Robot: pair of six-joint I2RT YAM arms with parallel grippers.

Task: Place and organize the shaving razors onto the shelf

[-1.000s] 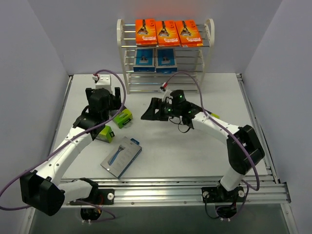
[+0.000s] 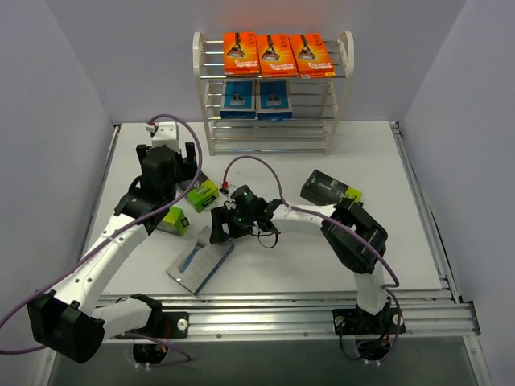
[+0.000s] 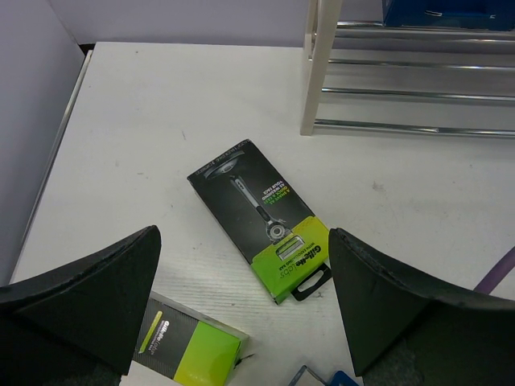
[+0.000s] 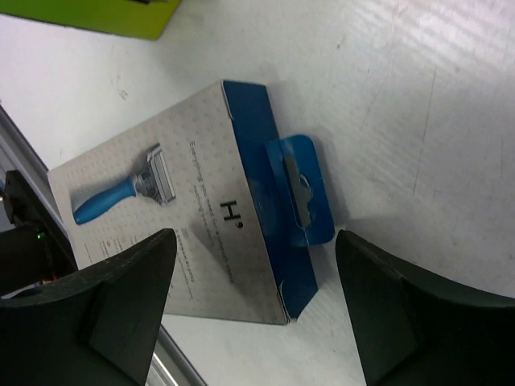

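Note:
A white razor box with blue sides lies on the table's front left; in the right wrist view its hanging tab sits between the fingers of my open right gripper, low over the box's end. My left gripper, open and empty, hovers above green-and-black razor boxes at the left. Another such box lies at right. The three-tier shelf holds orange boxes on top and two blue boxes on the middle rack.
The shelf's lower rack is bare. The table is clear at the right front and in the middle behind my right gripper. Rails run along the front edge; walls close the sides and back.
My right gripper has moved down and left to the white-and-blue box's end. The left arm has shifted slightly to the left. The boxes have not visibly moved.

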